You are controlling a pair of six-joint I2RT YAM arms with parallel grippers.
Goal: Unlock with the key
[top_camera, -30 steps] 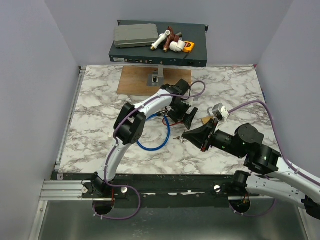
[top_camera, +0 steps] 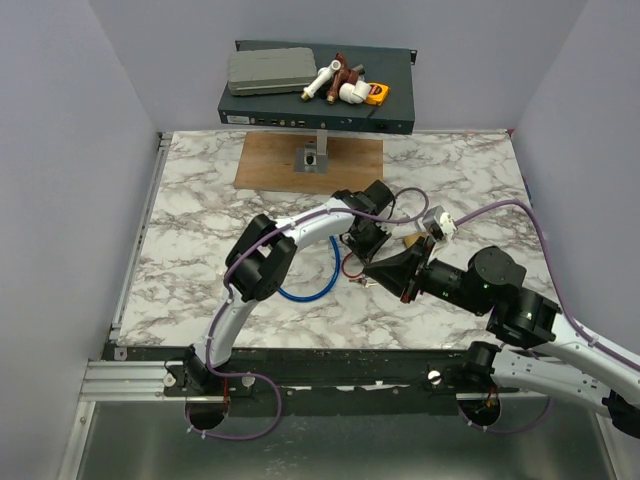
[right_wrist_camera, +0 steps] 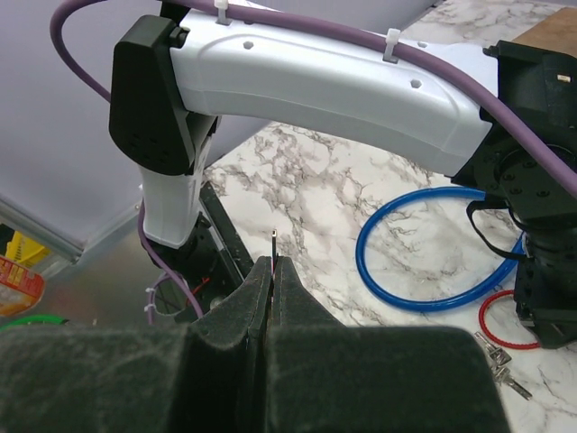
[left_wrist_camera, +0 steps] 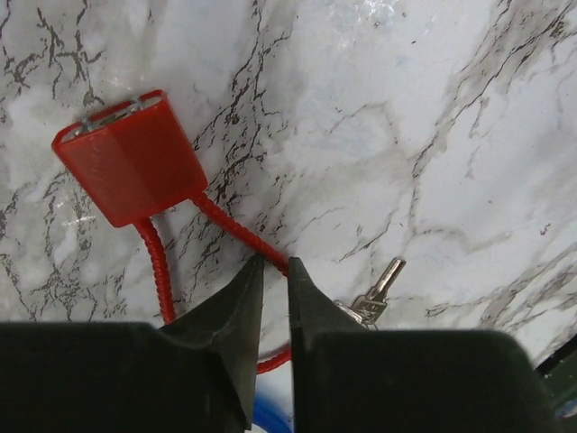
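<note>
A red padlock [left_wrist_camera: 131,158] with a red braided cable lies on the marble table in the left wrist view; small keys [left_wrist_camera: 377,296] lie near the cable, also seen as keys [right_wrist_camera: 498,361] in the right wrist view. My left gripper is low over the cable, its fingertips close together; whether they hold the cable is unclear. In the top view it hides much of the padlock. My right gripper is shut with a thin object visible between its fingers, above the table to the right.
A blue hose loop [top_camera: 310,295] lies left of the padlock. A wooden board [top_camera: 260,160] is at the back, below a dark shelf [top_camera: 300,115] with tools. The left part of the table is clear.
My left gripper's fingers have drawn closer together, and its arm has shifted slightly toward the front of the table. The right arm is unchanged.
</note>
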